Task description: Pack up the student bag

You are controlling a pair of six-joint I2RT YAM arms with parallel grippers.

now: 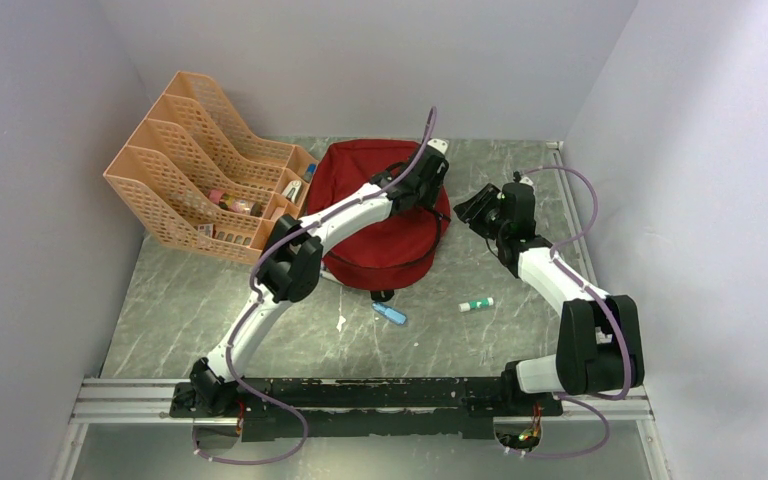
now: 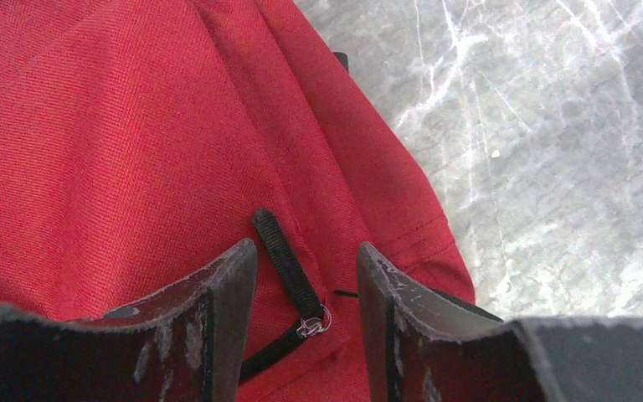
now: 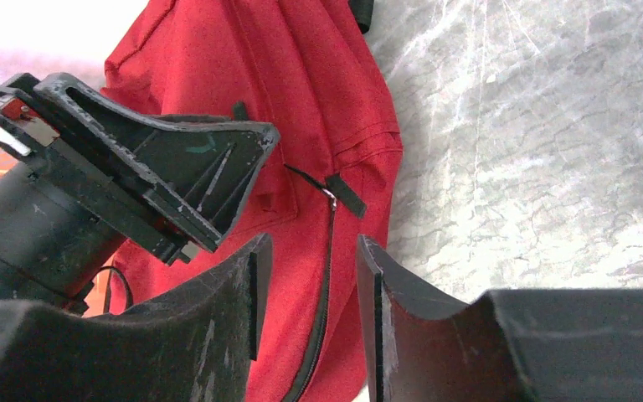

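Observation:
A red bag (image 1: 380, 245) lies flat in the middle of the floor, its black zipper curving along the near side. Over its right edge is my left gripper, partly open around a black zipper pull (image 2: 289, 264) that lies between its fingers without visible contact. In the right wrist view the zipper's slider and tab (image 3: 347, 195) show near the bag's edge, ahead of my right gripper. That gripper stands open, with nothing gripped. From above, the right gripper (image 1: 465, 212) is just right of the bag.
An orange tiered rack (image 1: 195, 165) with several small items stands at the back left. A blue highlighter (image 1: 390, 314) and a green glue stick (image 1: 477, 304) lie on the grey floor in front of the bag. The front right floor is largely clear.

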